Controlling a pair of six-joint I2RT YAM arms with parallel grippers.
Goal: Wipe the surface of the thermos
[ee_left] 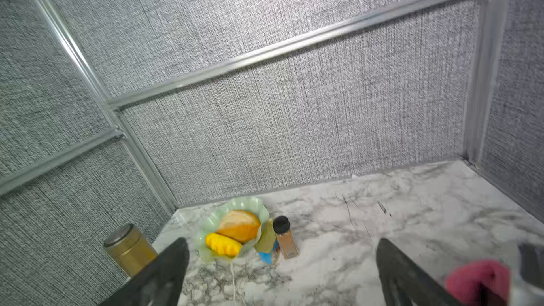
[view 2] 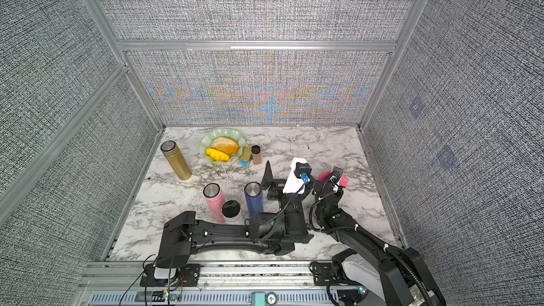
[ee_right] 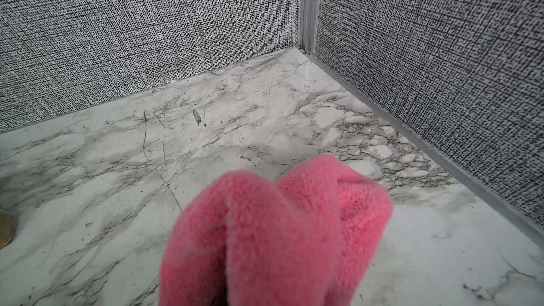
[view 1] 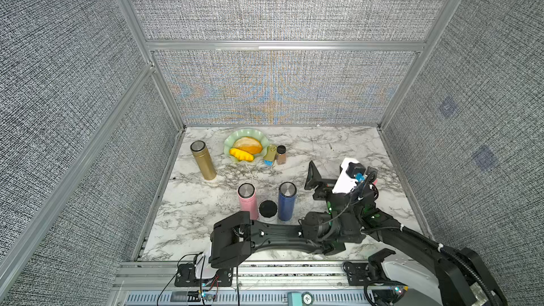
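Observation:
A pink cloth point(ee_right: 283, 238) hangs bunched from my right gripper point(view 2: 333, 178), shut on it at the right side of the table. The cloth hides the right fingertips in the right wrist view. My left gripper stands open over the middle right of the table, with nothing between its fingers. Several thermoses stand upright: a gold one point(view 1: 204, 161) at the far left, a pink one point(view 1: 247, 199) and a blue one point(view 1: 286, 201) in the middle. A white one with a black lid point(view 1: 268, 209) stands between them, its lower part behind the left arm.
At the back left, a green scalloped bowl point(view 1: 227, 140) holds yellow and orange food shapes. Beside it are a small green and blue item point(view 1: 269, 154) and a brown jar with a black cap point(view 1: 281, 155). The back right of the table is bare.

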